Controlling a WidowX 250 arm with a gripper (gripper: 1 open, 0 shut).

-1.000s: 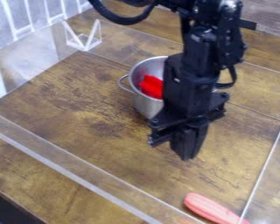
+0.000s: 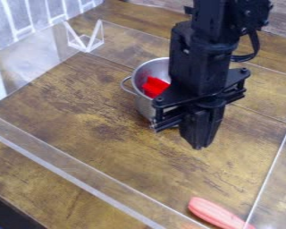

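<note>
My black gripper (image 2: 196,134) hangs over the wooden table just right of and in front of a steel pot (image 2: 146,100), covering much of it. The gripper looks shut, with nothing visible between its fingers. A red object (image 2: 155,86) sits inside the pot. A pinkish-red stick-shaped object (image 2: 217,213) lies on the table at the lower right, below the gripper and apart from it.
Clear plastic walls edge the table (image 2: 62,107) at left, front and right. A small white wire-like piece (image 2: 83,36) is at the back left. The left half of the table is otherwise bare.
The gripper rose and moved slightly right. The pot and the pink object appear unmoved.
</note>
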